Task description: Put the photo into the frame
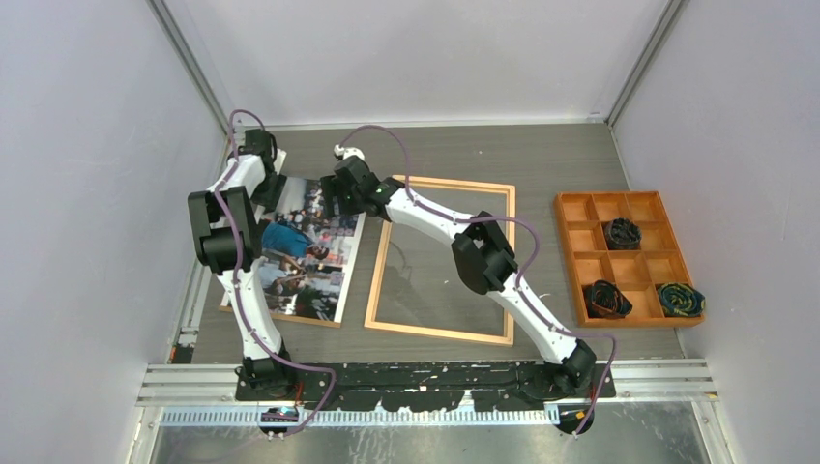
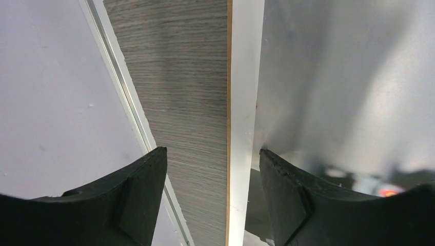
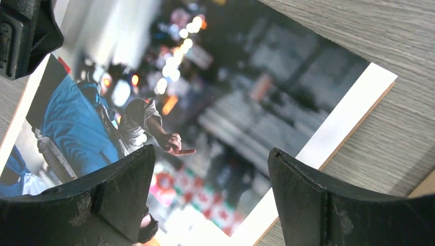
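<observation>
The photo (image 1: 314, 253), a glossy street picture with a white border, lies at the left of the table on a wood-edged backing. To its right is the empty wooden frame (image 1: 442, 333). At the photo's upper left corner, my left gripper has its fingers apart with the white edge strip (image 2: 241, 102) between them; whether they press on it cannot be told. Over the photo's upper right part, my right gripper stands open, its fingers (image 3: 128, 179) spread above the print and nothing gripped.
An orange compartment tray (image 1: 630, 259) holding dark coiled bundles stands at the far right. A metal rail (image 2: 138, 123) and white wall run close to the photo's left side. Bare table shows behind the frame and between frame and tray.
</observation>
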